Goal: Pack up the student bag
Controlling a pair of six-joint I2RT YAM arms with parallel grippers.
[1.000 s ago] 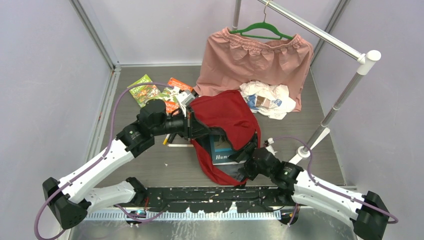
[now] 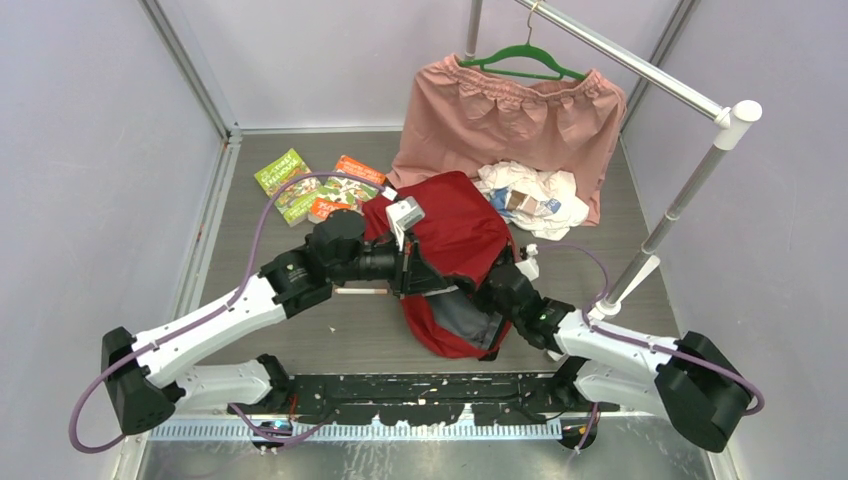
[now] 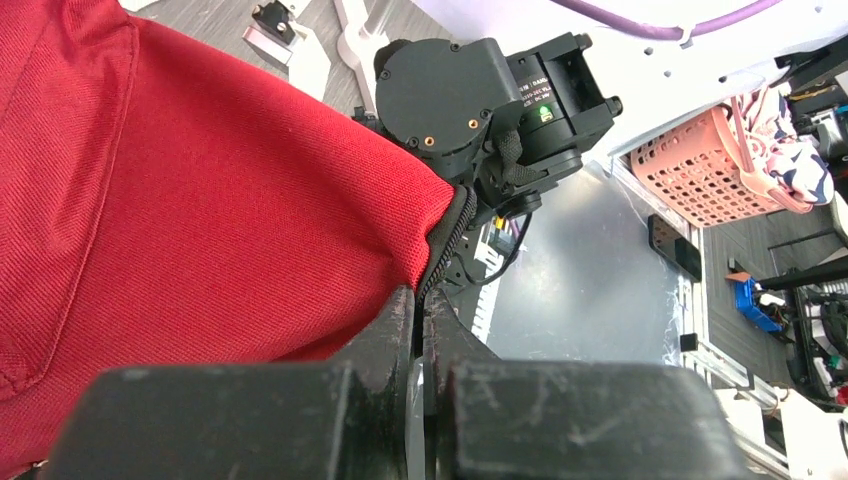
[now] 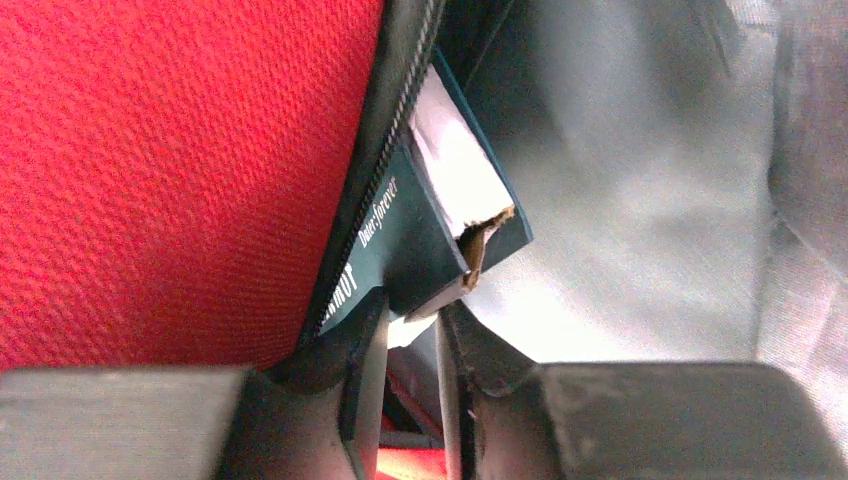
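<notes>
The red bag (image 2: 453,215) lies open at centre, grey lining (image 4: 630,200) showing. My left gripper is shut on the edge of its zippered flap, the black zipper tape (image 3: 450,235) rising from the fingertips. Inside the bag is a dark teal book (image 4: 400,230) with white lettering and a worn corner, partly behind the red fabric. My right gripper reaches into the bag at the book's lower corner; whether its fingers grip the book I cannot tell.
Green and orange books (image 2: 288,183) lie at the back left. A white cloth bundle (image 2: 550,200) lies behind the bag, below pink shorts (image 2: 500,120) on a hanger. A rail post (image 2: 665,225) stands at the right. Floor is clear at the left front.
My left gripper has moved right and toward the front with the flap. My right gripper has moved up and deeper in; the teal book is now hidden in the top view.
</notes>
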